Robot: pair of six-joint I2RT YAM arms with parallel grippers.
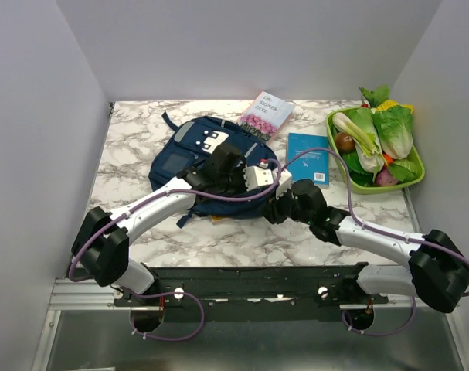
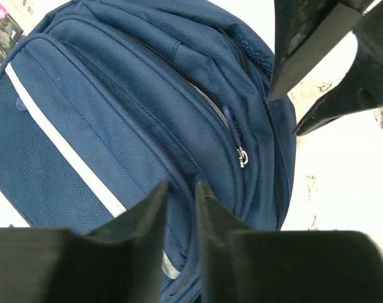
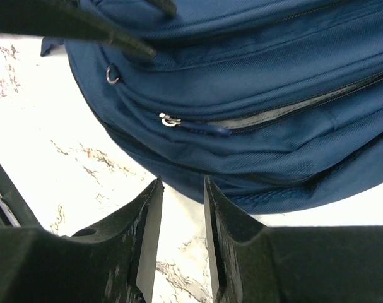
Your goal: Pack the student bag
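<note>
The navy student bag (image 1: 180,154) lies flat on the marble table, zipper and metal pulls visible in both wrist views (image 2: 109,107) (image 3: 260,82). My left gripper is over the bag, its fingertips close together with a narrow gap, blurred. My right gripper hovers at the bag's lower right edge, fingers slightly apart, with a zipper pull (image 3: 172,120) beyond them and nothing visible between them. In the top view both grippers crowd together over the bag's right part, partly hidden by the arms.
A pink-flowered book (image 1: 266,116) lies behind the bag, a blue book (image 1: 305,154) to its right. A green basket of vegetables (image 1: 412,174) stands at the back right. The table's front and left parts are clear.
</note>
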